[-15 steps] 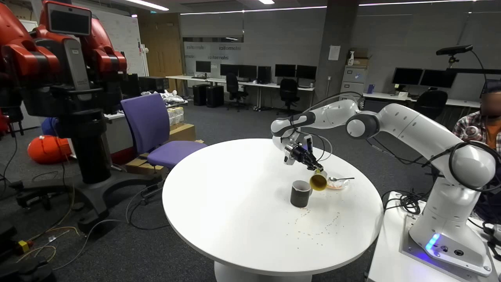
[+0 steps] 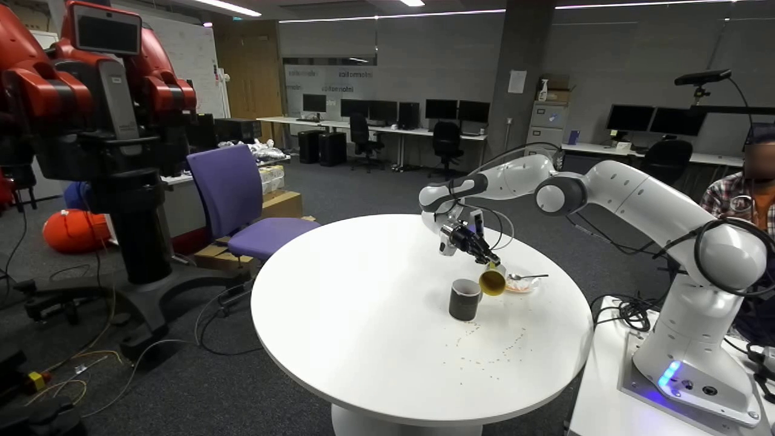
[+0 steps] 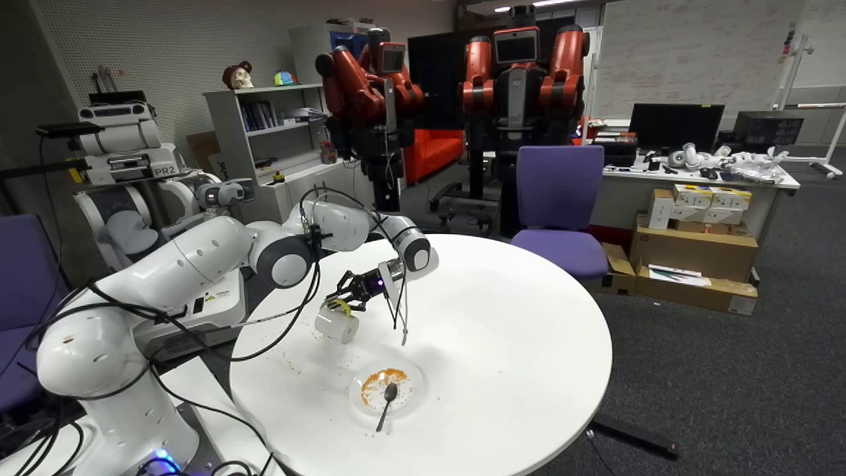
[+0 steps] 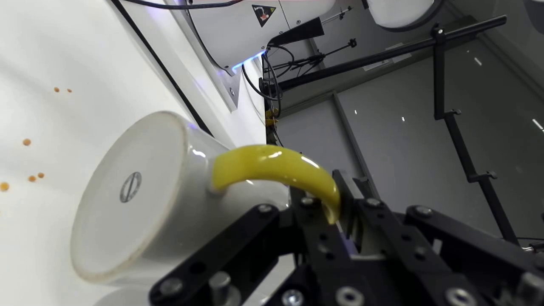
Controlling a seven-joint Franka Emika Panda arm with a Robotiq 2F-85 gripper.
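A white mug (image 4: pixel 137 188) with a yellow handle (image 4: pixel 275 165) and yellow inside is tipped on its side. My gripper is shut on that handle, as the wrist view shows. In exterior view 1 the mug's yellow mouth (image 2: pixel 492 283) faces the camera, close beside an upright dark grey mug (image 2: pixel 464 301). From the other side, in exterior view 2, the gripper (image 3: pixel 341 301) holds the white mug (image 3: pixel 336 324) base toward the camera. Whether the tilted mug touches the table or the dark mug, I cannot tell. Its inside looks empty.
A clear plate (image 3: pixel 416 392) holds small orange grains and a spoon (image 3: pixel 388 400). Several loose grains (image 2: pixel 501 357) lie scattered on the round white table (image 2: pixel 349 305). The table's left half is bare. A purple chair (image 2: pixel 230 192) stands beyond its edge.
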